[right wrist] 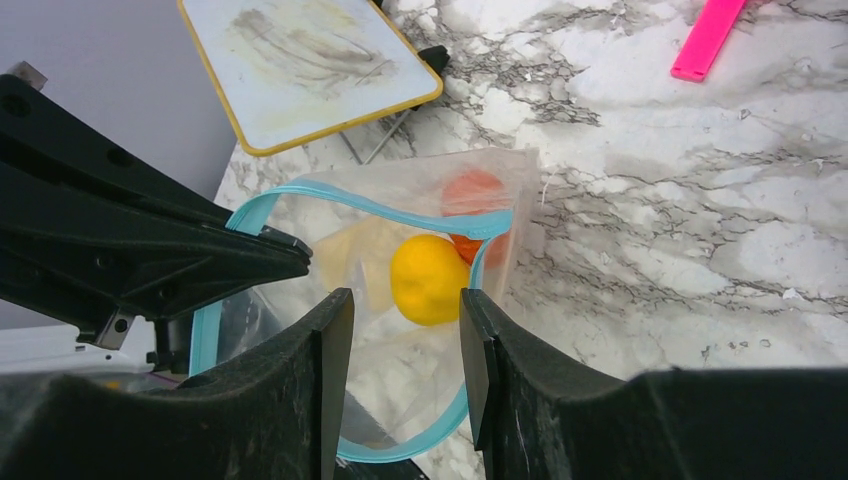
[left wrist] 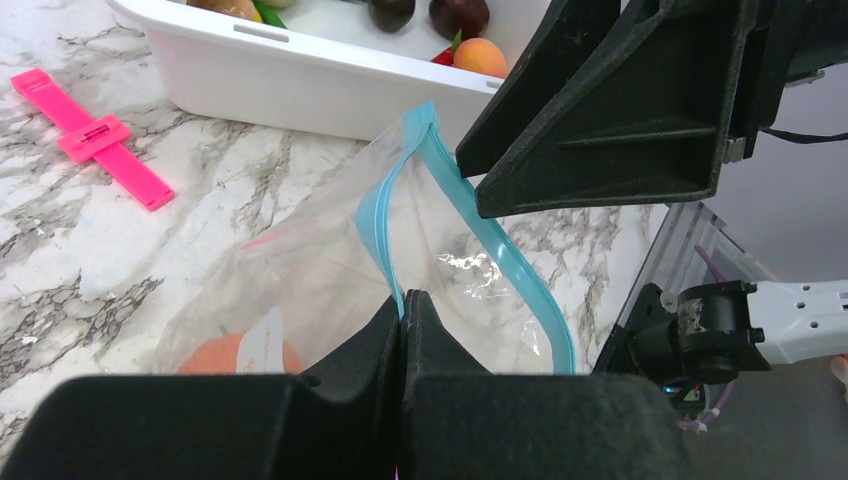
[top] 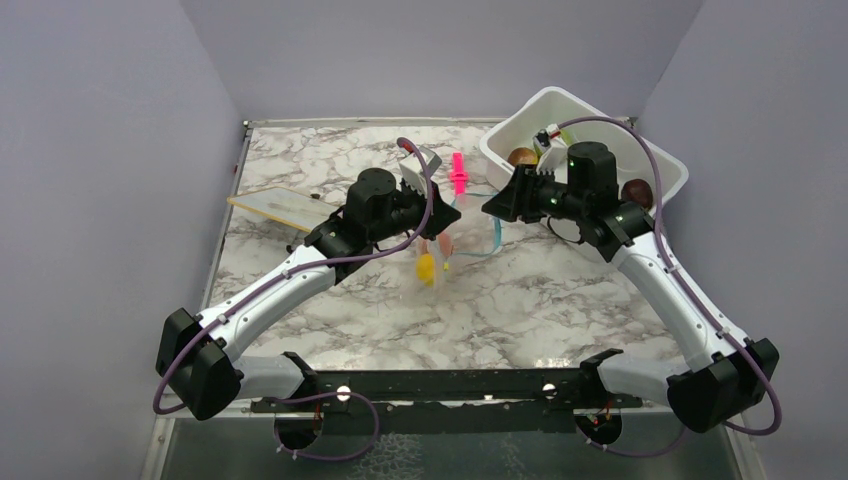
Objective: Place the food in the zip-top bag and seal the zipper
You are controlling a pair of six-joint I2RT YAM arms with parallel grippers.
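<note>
The clear zip top bag (right wrist: 385, 208) stands open, its blue rim spread into a loop. Through its film show a yellow food piece (right wrist: 428, 280) and, behind it, an orange-red one (right wrist: 474, 192). My left gripper is shut on the blue rim, pinching one side of the mouth. On the opposite side, my right gripper is open with no food between its fingers; one of them stands right by the rim. In the top view the two grippers face each other across the bag's mouth, and the yellow piece (top: 426, 268) shows below.
A white bin (top: 673, 172) with more food stands at the back right, just beyond my right gripper. A pink strip with a slider (left wrist: 95, 138) lies behind the bag. A yellow-edged board (top: 285, 207) sits at left. The front of the marble table (top: 470, 330) is clear.
</note>
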